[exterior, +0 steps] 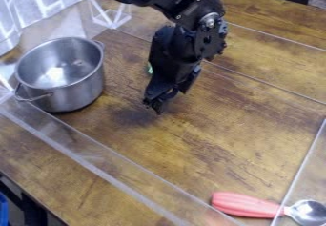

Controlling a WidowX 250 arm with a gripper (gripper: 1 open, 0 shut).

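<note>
My black gripper (pixel 163 98) hangs low over the wooden table, right of the steel pot (pixel 60 72), its fingertips angled down-left. Behind it, a small green object (pixel 149 67) is mostly hidden by the gripper's body. I cannot tell whether the fingers are open or shut, or whether anything is between them.
A pink-handled spoon (pixel 249 205) lies at the bottom right. Clear plastic edging runs along the left, front and right of the wooden surface (pixel 216 134). The middle and right of the table are otherwise free. A white patterned cloth hangs at the back left.
</note>
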